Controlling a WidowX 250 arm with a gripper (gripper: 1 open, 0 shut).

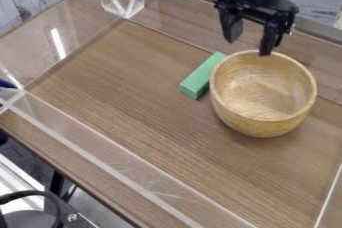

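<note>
My gripper (249, 29) hangs at the top right, open, its dark fingers pointing down just behind a large pale wooden bowl (263, 112). A green block (202, 76) lies on the wooden table left of the bowl, apart from the gripper.
The brown tabletop (120, 102) is clear on the left and front. Clear plastic strips or edging run along its borders, with a white wire-like shape (122, 2) at the back left. A dark curved object sits at the bottom left corner.
</note>
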